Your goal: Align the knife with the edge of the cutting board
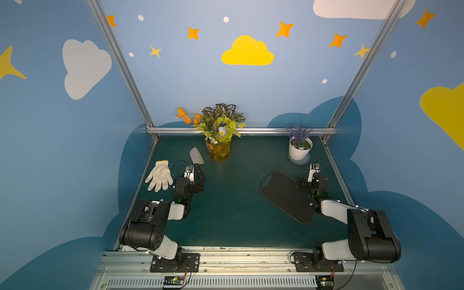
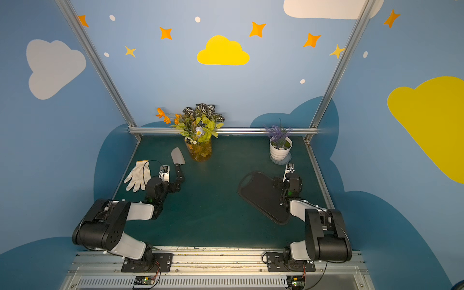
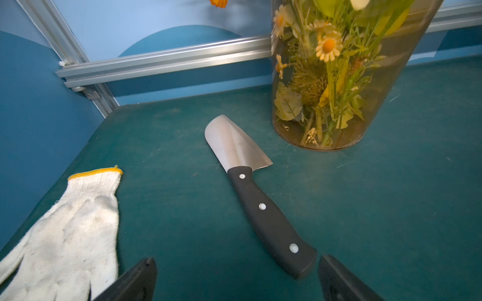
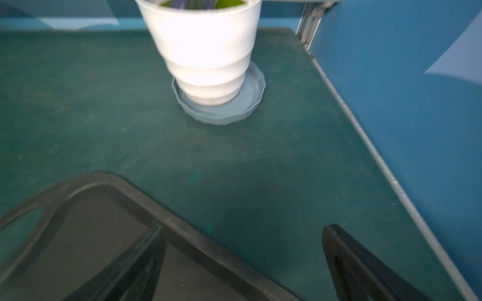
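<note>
The knife (image 3: 262, 205) lies flat on the green table, its broad grey blade pointing to the back and its black handle towards me. My left gripper is open, apart from the knife; the handle's end shows near its right finger. The dark cutting board (image 2: 263, 195) rests flat and slanted on the right half of the table, well away from the knife. Over the board's right long edge, my right gripper stands open with nothing held. In the top left view, the right arm hides part of the cutting board (image 1: 285, 193).
A white glove (image 3: 85, 230) lies left of the knife. Close to the right of the blade stands a glass vase of flowers (image 3: 326, 100). A white potted plant (image 4: 205, 50) sits on a saucer behind the board. The table's middle is clear.
</note>
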